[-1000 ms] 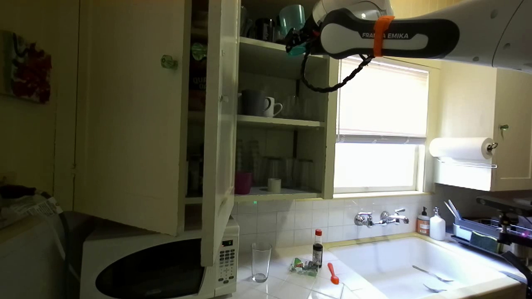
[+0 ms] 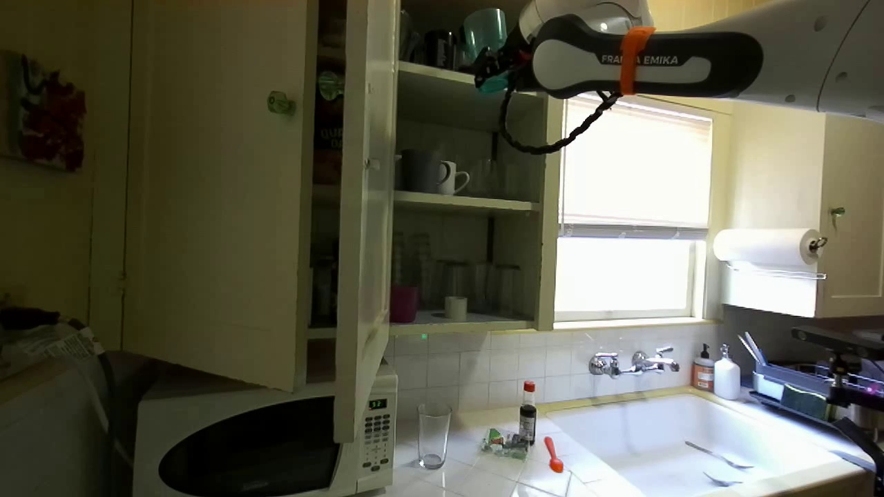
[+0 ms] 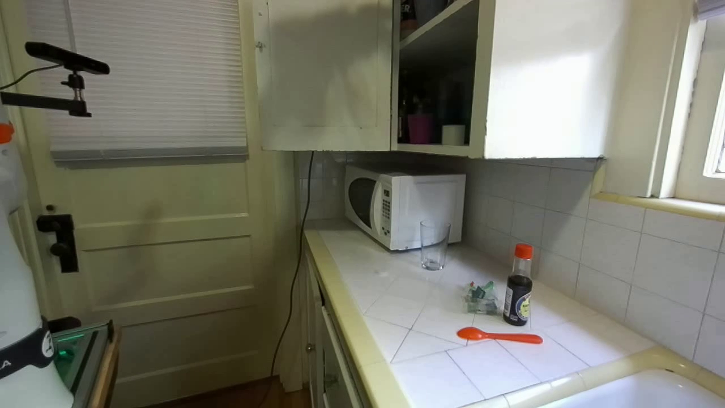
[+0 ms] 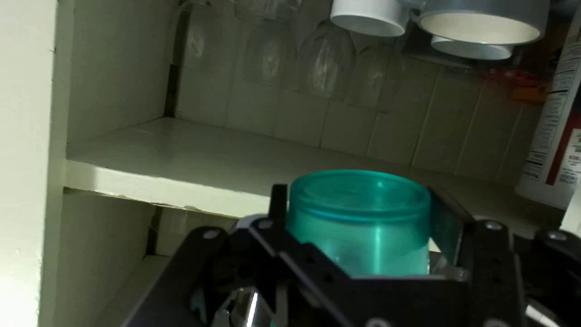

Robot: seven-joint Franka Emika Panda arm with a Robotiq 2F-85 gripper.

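A teal translucent cup is up at the top shelf of the open cabinet, in front of its edge. My gripper is shut around it, and part of the cup shows below the fingers. In the wrist view, which appears upside down, the teal cup fills the gap of the gripper, with a dark finger on either side. The top shelf lies just behind the cup. In exterior view 2 neither cup nor gripper shows.
A dark cup stands on the top shelf. The middle shelf holds a grey mug, a white mug and glasses. An open cabinet door stands to the left. Below, a clear glass and sauce bottle are on the counter.
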